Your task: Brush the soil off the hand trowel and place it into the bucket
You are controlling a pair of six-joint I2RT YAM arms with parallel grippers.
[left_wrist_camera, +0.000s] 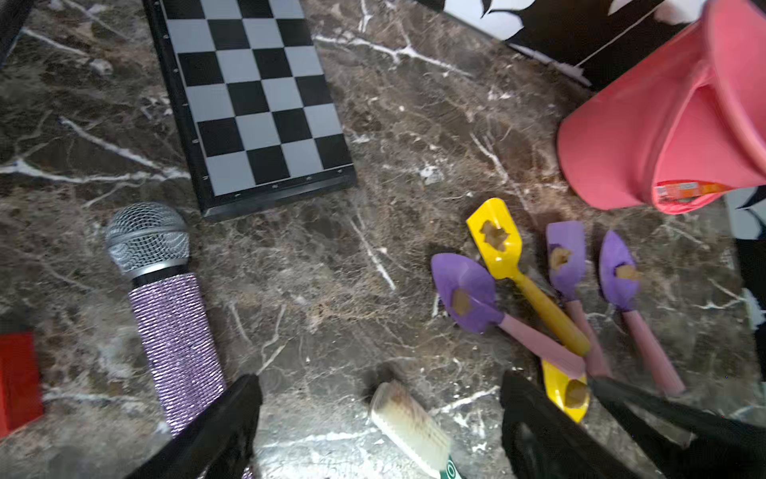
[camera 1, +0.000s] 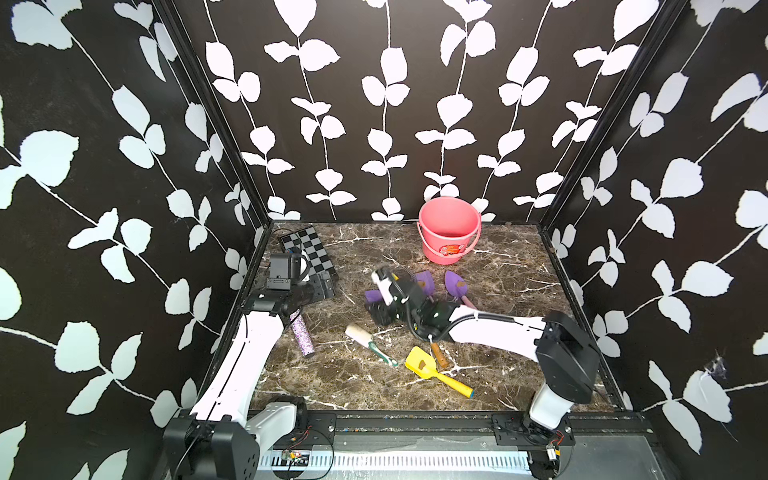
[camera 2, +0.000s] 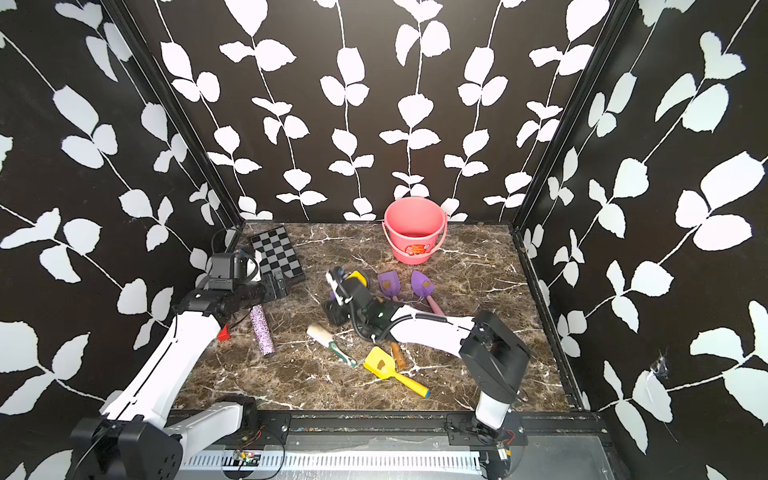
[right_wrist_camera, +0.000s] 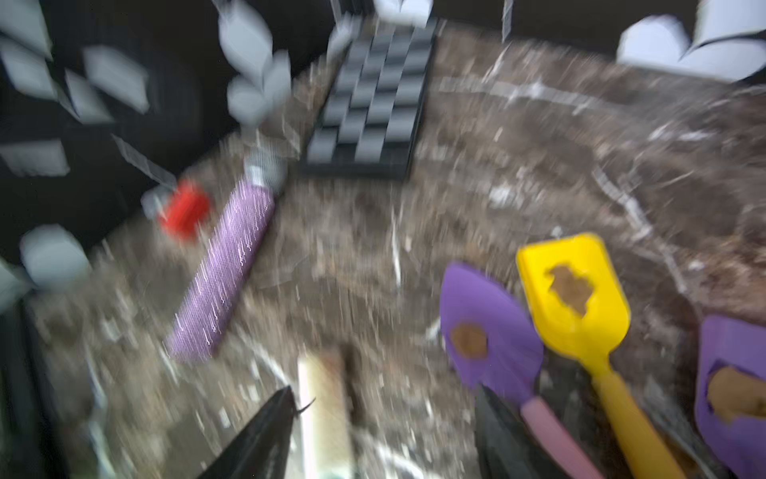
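The pink bucket (camera 1: 448, 224) stands at the back right. Soil-marked trowels lie mid-table: purple (left_wrist_camera: 470, 279), yellow (left_wrist_camera: 499, 255), two more purple ones and yellow ones nearer the front. A pale brush with green handle (camera 1: 357, 336) lies front-centre. My right gripper hangs over that group, fingers apart above the brush; its wrist view is blurred. My left gripper is open over the left side, nothing between its fingers.
A checkerboard (camera 2: 274, 249) lies back left, with a glittery microphone (left_wrist_camera: 175, 343) and a red object (left_wrist_camera: 17, 379) near it. The right side of the table has free room.
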